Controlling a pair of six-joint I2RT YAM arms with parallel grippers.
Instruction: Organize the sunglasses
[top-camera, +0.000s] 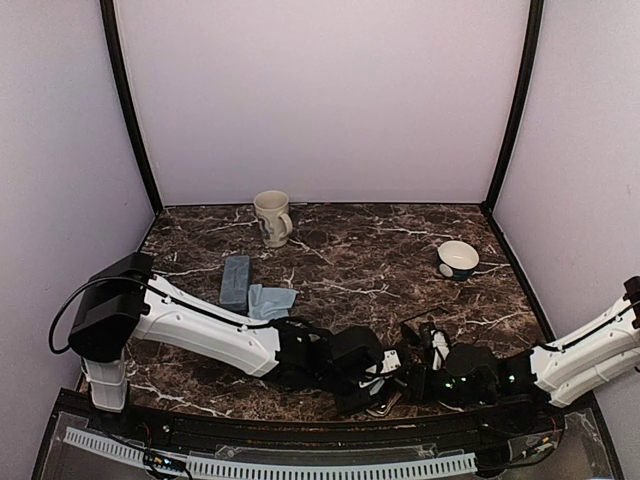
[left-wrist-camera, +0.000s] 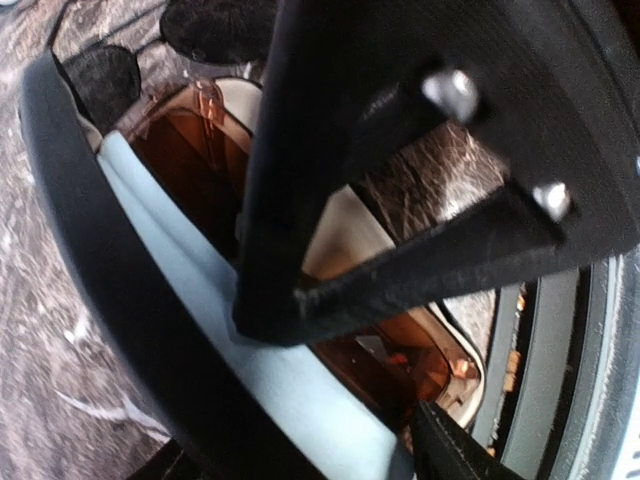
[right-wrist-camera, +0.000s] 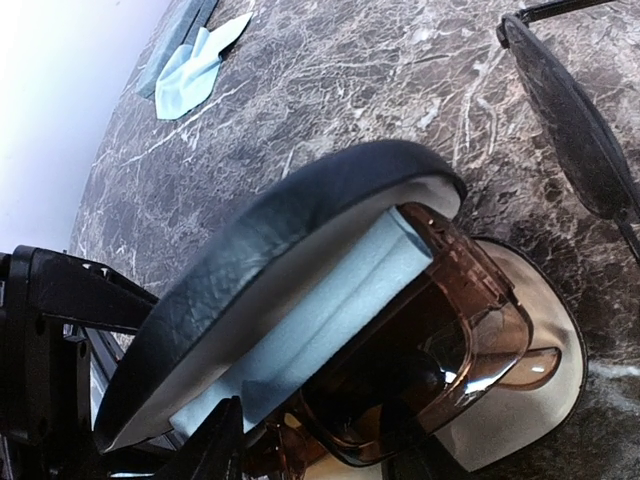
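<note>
An open black glasses case (right-wrist-camera: 270, 230) at the table's front edge holds brown sunglasses (right-wrist-camera: 470, 310) and a folded light-blue cloth (right-wrist-camera: 330, 290). Both grippers are at the case: my left gripper (top-camera: 380, 375) from the left, my right gripper (top-camera: 410, 375) from the right. In the wrist views their fingertips are partly hidden by the case and cloth, so their hold is unclear. Dark sunglasses (right-wrist-camera: 565, 120) lie on the marble just beyond the case.
A grey-blue box (top-camera: 235, 280) and a light-blue cloth (top-camera: 272, 300) lie at the left. A mug (top-camera: 270, 215) stands at the back, a bowl (top-camera: 457, 255) at the back right. The table's centre is clear.
</note>
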